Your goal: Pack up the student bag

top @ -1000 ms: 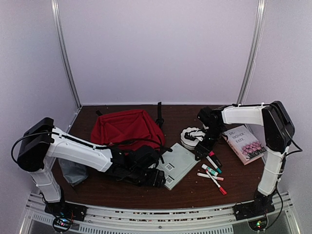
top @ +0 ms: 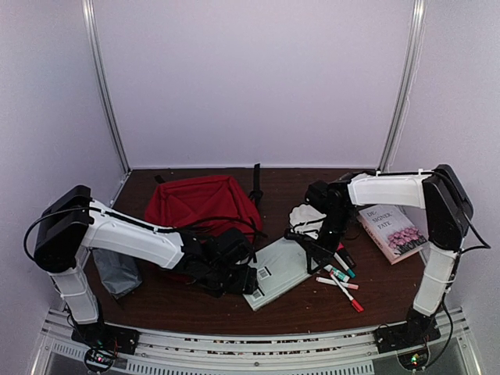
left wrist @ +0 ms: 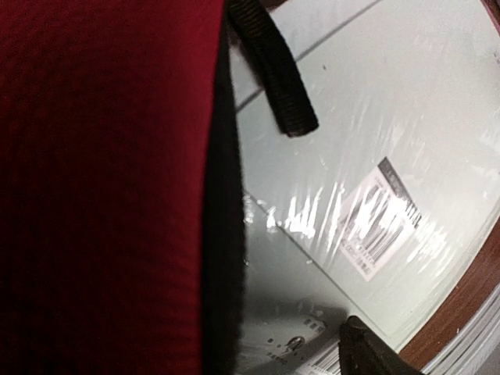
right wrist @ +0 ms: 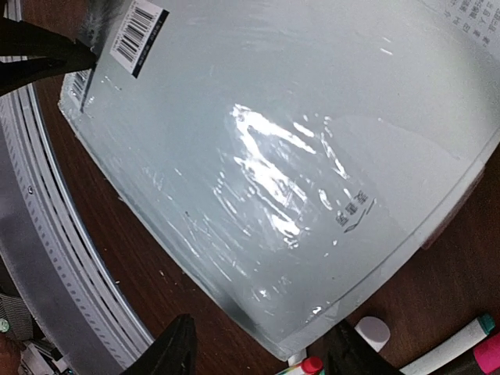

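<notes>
A flat, shrink-wrapped pale notebook with barcode labels [top: 277, 277] lies on the table between my arms, filling much of both wrist views. My left gripper [top: 248, 283] is at its left end; in the left wrist view one dark finger [left wrist: 363, 348] shows on it, its state unclear. The red backpack [top: 199, 199] sits behind that arm and fills the left side of the left wrist view. My right gripper stands open at the notebook's corner, fingers apart on either side of it.
Several markers [top: 348, 297] lie right of the notebook. A book [top: 391, 230] is at the right, a white round object [top: 303, 215] behind the right gripper, and a grey pouch [top: 117, 273] at the left.
The notebook has shifted left and toward the front. The left gripper has moved slightly left, and the right gripper has moved left over the notebook's corner.
</notes>
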